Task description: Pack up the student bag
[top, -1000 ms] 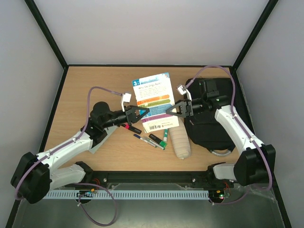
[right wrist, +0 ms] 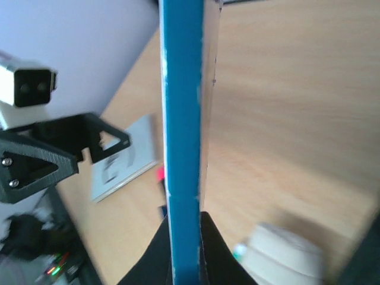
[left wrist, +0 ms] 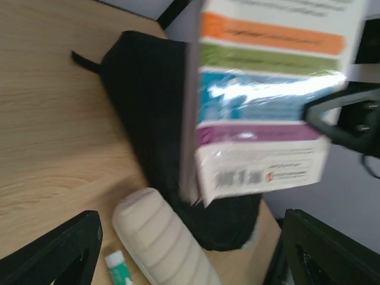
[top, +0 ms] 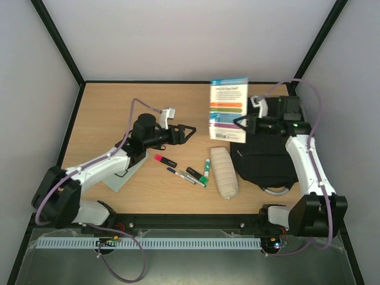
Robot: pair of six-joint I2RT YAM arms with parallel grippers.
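Observation:
A book [top: 228, 113] with a white cover and coloured bands is held upright above the back of the table. My right gripper [top: 241, 122] is shut on its right edge; the blue spine [right wrist: 183, 130] fills the middle of the right wrist view. The left gripper [top: 191, 133] stands open to the left of the book, nothing between its spread fingers. The black bag [top: 264, 163] lies flat on the right, partly under the right arm. A cream padded case [top: 224, 175] rests beside it.
Near the front middle lie a pink-capped marker [top: 166, 161], a green-ended marker [top: 197, 175], a small green-and-white tube [top: 206, 167] and slim pens. A grey notebook [top: 123, 177] sits partly under the left arm. The table's back left is bare.
The left gripper has let go of the book and opened. The right arm has carried the book right and farther back, toward the bag, away from the left gripper.

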